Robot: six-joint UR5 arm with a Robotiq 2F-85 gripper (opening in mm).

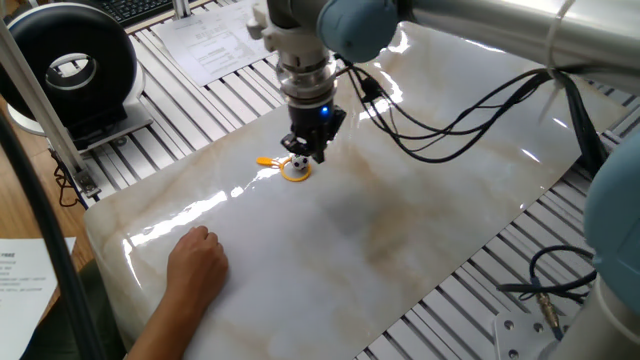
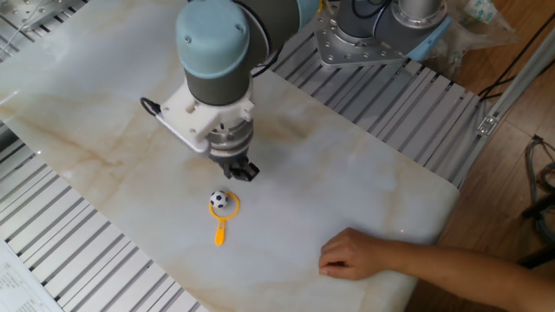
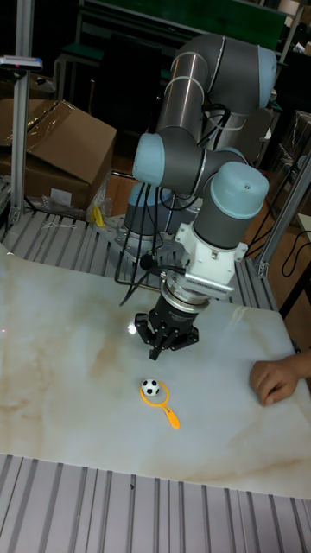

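Observation:
A small black-and-white soccer ball (image 2: 218, 199) rests within the hoop of an orange toy racket (image 2: 220, 234) lying flat on the marbled tabletop. The third exterior view shows the same ball (image 3: 150, 387) at the far side of the hoop, with the racket's handle (image 3: 172, 419) pointing toward the near edge. My black gripper (image 3: 166, 346) is above the table, a little behind the ball and apart from it. Its fingers (image 3: 192, 337) are spread open and hold nothing. In the first exterior view the gripper (image 1: 313, 150) overlaps the ball's upper edge.
A person's hand (image 2: 351, 253) lies on the table, to one side of the racket. Slatted metal rails (image 3: 138, 516) border the tabletop (image 3: 55, 405). Much of the marbled surface is bare. Dark cables (image 1: 450, 140) hang from my arm.

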